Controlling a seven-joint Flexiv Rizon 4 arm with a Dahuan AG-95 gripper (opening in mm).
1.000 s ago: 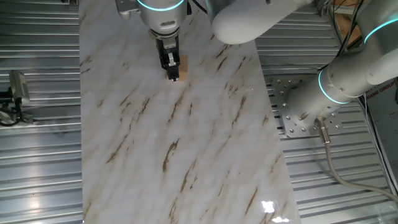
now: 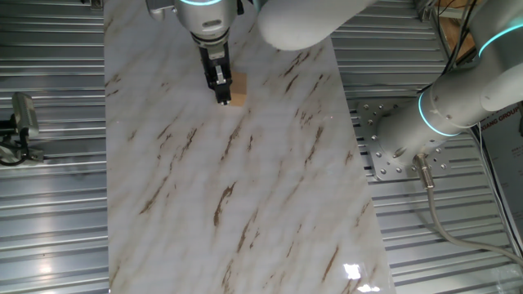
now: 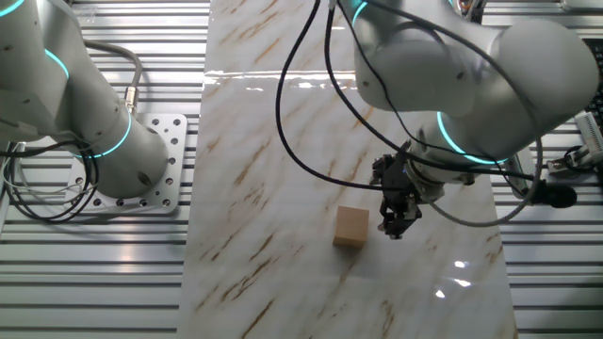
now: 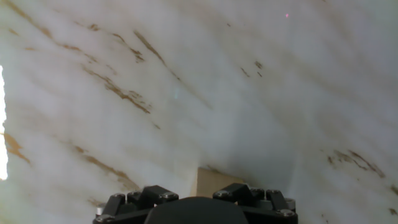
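Note:
A small tan block [image 2: 239, 88] rests on the marble-patterned table, partly covered by my gripper [image 2: 222, 100] in exterior view 1. From the opposite side, exterior view 2 shows the whole block [image 3: 351, 224] standing clear to the left of the gripper [image 3: 392, 232], with a gap between them. In the wrist view, the gripper has its two black fingers spread apart at the bottom edge. Beyond them, just right of centre, part of the block [image 4: 214, 179] shows; its lower portion is hidden. The gripper is open and holds nothing.
The marble tabletop [image 2: 270, 196] is otherwise bare, with wide free room around the block. The robot's base [image 2: 409, 135] stands on slatted metal beside the table. Loose cables [image 3: 283, 104] loop from the arm over the table in exterior view 2.
In exterior view 1 the arm and gripper have shifted slightly left and toward the top of the picture. The block has stayed in place.

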